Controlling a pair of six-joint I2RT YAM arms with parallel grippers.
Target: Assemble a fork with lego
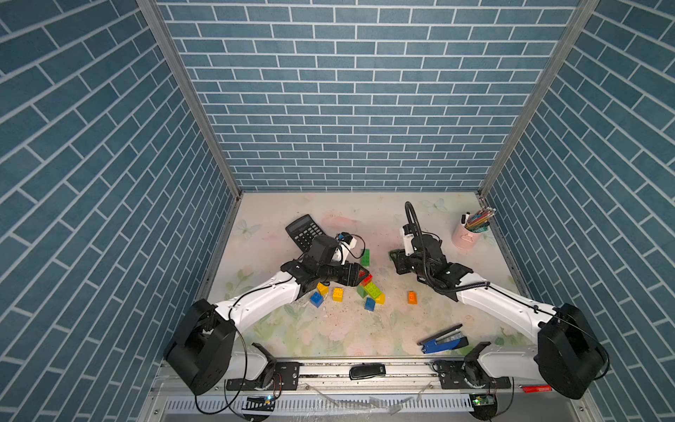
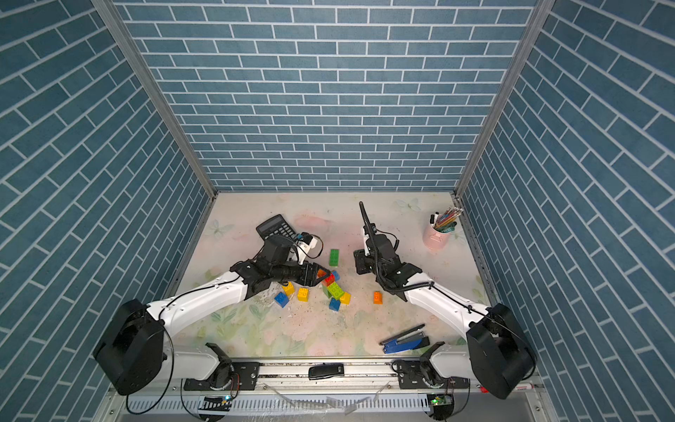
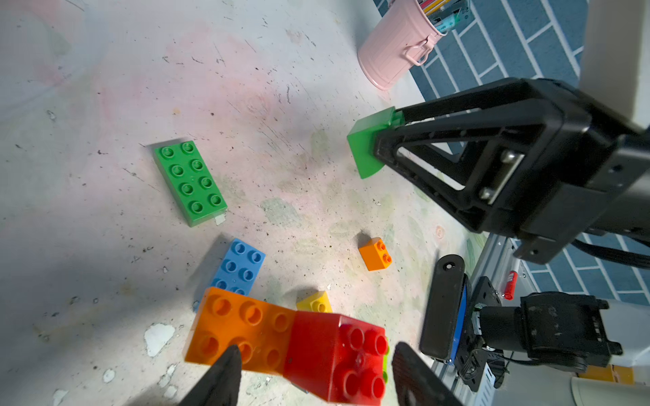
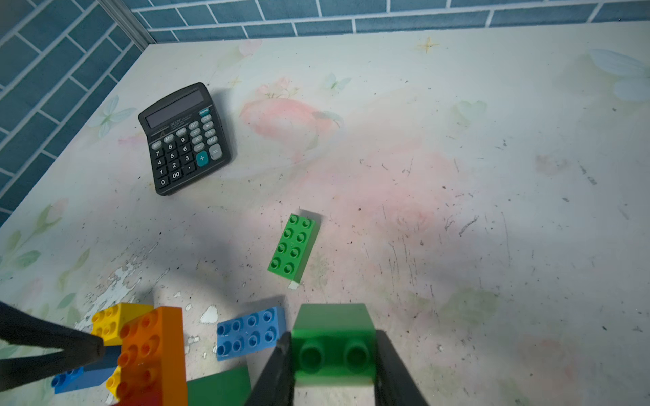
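In the left wrist view, an orange brick (image 3: 240, 330) joined to a red brick (image 3: 318, 352) lies just beyond my left gripper, whose part-open fingers have nothing clearly held between them. My right gripper is shut on a green brick (image 4: 331, 338), raised above the table at the right of the pile. A green 2x4 brick (image 4: 293, 247) lies flat behind the pile, with a light blue brick (image 4: 250, 333) nearer. Yellow, dark blue and lime bricks (image 1: 372, 289) lie around the left gripper, and a small orange brick (image 3: 374, 254) lies to the right.
A calculator (image 4: 182, 138) lies at the back left. A pink pencil cup (image 1: 464, 237) stands at the back right, and a blue stapler (image 1: 441, 341) lies at the front right. The back middle of the table (image 4: 440, 169) is clear.
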